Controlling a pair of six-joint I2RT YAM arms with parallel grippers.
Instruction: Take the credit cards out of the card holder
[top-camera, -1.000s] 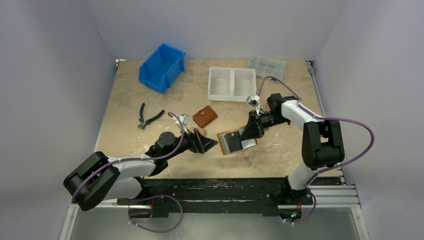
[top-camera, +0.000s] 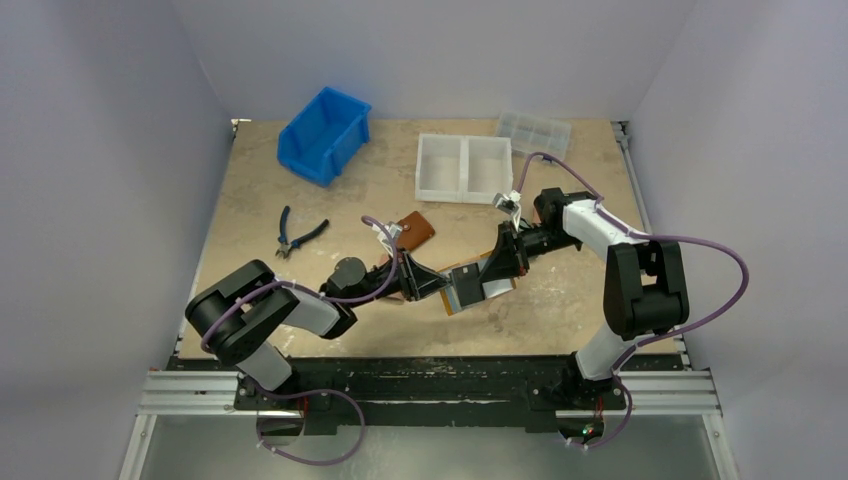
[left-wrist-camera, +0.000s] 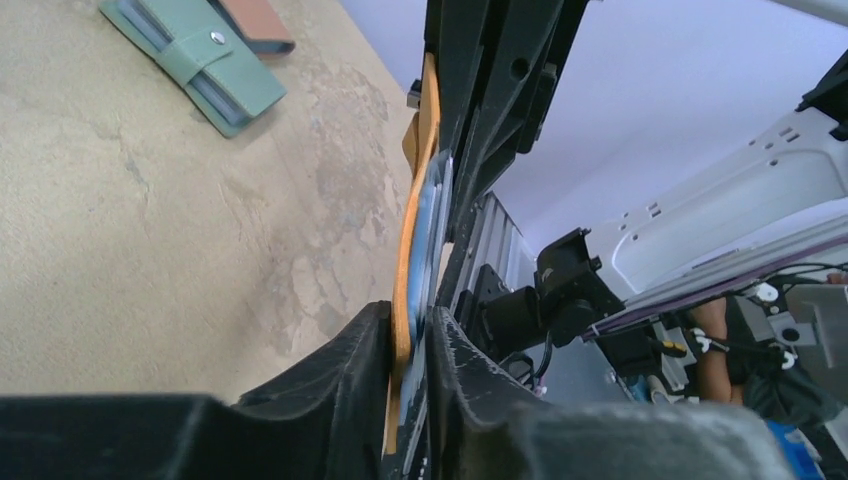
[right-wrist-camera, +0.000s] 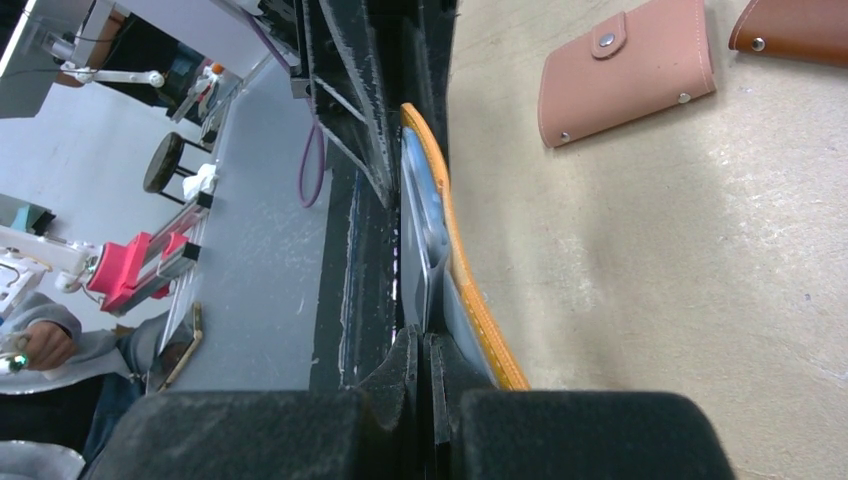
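Observation:
An open card holder (top-camera: 470, 285) with tan edges, a blue-grey inside and dark cards is held upright above the table between my grippers. My right gripper is shut on it from the right. My left gripper has reached its left end, fingers on either side of the holder (left-wrist-camera: 415, 240); whether they grip it firmly is hard to tell.
Pink (right-wrist-camera: 625, 80) and brown (top-camera: 410, 232) wallets, a green wallet (left-wrist-camera: 200, 70) and pliers (top-camera: 300, 235) lie on the table. A blue bin (top-camera: 323, 135), white divided tray (top-camera: 463, 170) and clear box (top-camera: 533, 130) stand at the back.
My left arm has moved right, bringing its gripper onto the holder's left end, and the fingers have drawn closer. The right arm has stayed put.

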